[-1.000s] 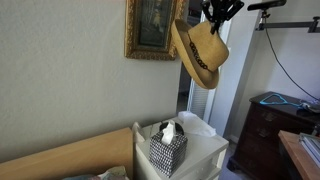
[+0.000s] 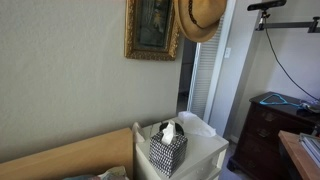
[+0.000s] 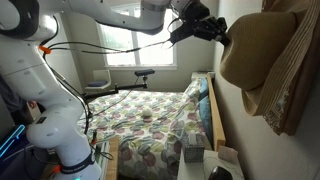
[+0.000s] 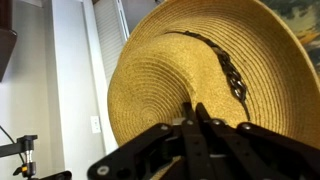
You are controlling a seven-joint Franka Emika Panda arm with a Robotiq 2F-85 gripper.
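Note:
A tan straw hat [image 3: 258, 58] with a dark braided band hangs from my gripper [image 3: 224, 34], high in the air near the wall. The wrist view looks onto the hat [image 4: 165, 85], whose crown and wide brim fill most of the picture. There, my gripper is shut on the crown, pinching its straw between the fingertips. In exterior view 1 only the lower part of the hat [image 2: 203, 17] shows at the top edge, beside the framed picture; the gripper is out of that view.
On the wall hangs a gold-framed picture [image 2: 153, 28]. Below stands a white cabinet [image 2: 203, 153] with a patterned tissue box [image 2: 168, 155] on it. A wooden headboard [image 2: 70, 158] and a dark dresser [image 2: 262, 135] flank the cabinet. Free air lies between hat and cabinet.
Held in my gripper, the hat has risen in exterior view 1 and now partly leaves the top of the picture. Things below have stayed put.

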